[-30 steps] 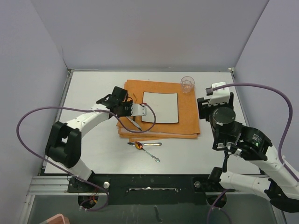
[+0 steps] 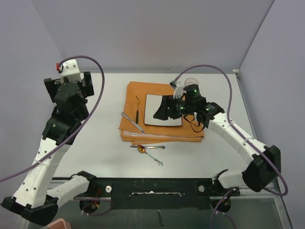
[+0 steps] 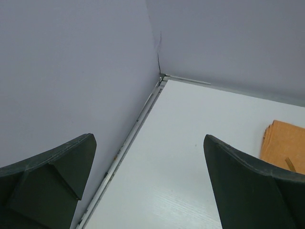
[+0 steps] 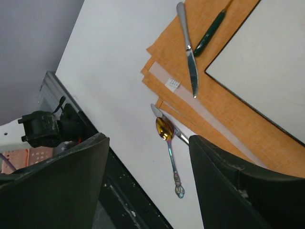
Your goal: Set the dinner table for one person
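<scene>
An orange placemat (image 2: 131,101) lies on the white table, with a white square plate (image 2: 151,103) at its middle. On the mat left of the plate are a green-handled utensil (image 2: 137,116) and a silver knife (image 2: 131,122). A second knife (image 2: 156,147) and a gold-bowled spoon (image 2: 154,158) lie touching or nearly so in front of the mat. The clear glass (image 2: 189,81) at the mat's back right is partly hidden by my right arm. Raised over the back left, my left gripper is open and empty. My right gripper hangs open above the plate's right part, holding nothing.
Walls (image 2: 143,33) close off the back and sides. Bare table (image 2: 102,138) lies left of the mat. Both arms trail purple cables (image 2: 230,98). A pink bin (image 4: 40,155) sits off the table at the front left.
My left gripper has withdrawn from over the mat's left side to the back left, uncovering the green-handled utensil. My right gripper has swung left from the table's right side to over the plate.
</scene>
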